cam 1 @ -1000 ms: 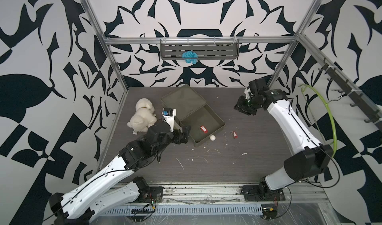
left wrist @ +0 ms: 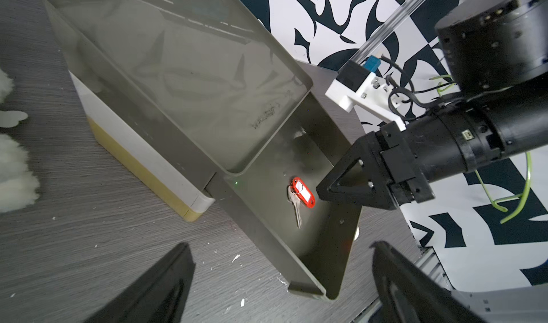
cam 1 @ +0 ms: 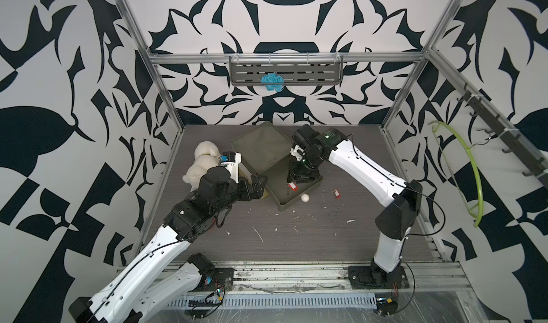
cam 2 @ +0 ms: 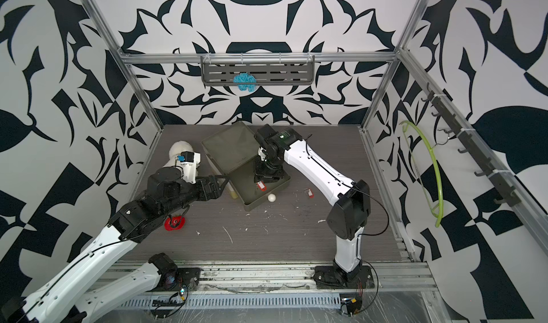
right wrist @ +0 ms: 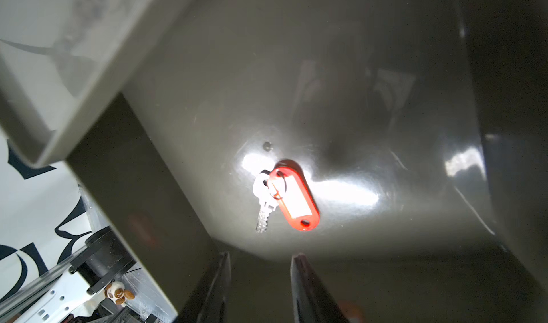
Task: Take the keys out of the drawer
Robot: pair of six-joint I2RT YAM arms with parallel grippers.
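The keys, a silver key on a red tag, lie on the floor of the grey-green open drawer, whose upper tray sits to one side. My right gripper hangs over the drawer's interior near the keys, fingers apart and empty. My left gripper is open, raised at the drawer's near left side, with nothing between its blurred fingers.
A white plush toy lies left of the drawer. A white ball and a small red-tagged item are to its right. A red object sits at front left. The front table is mostly clear.
My right arm has swung left from the right side to over the drawer, its gripper lower now. The left arm has shifted only slightly.
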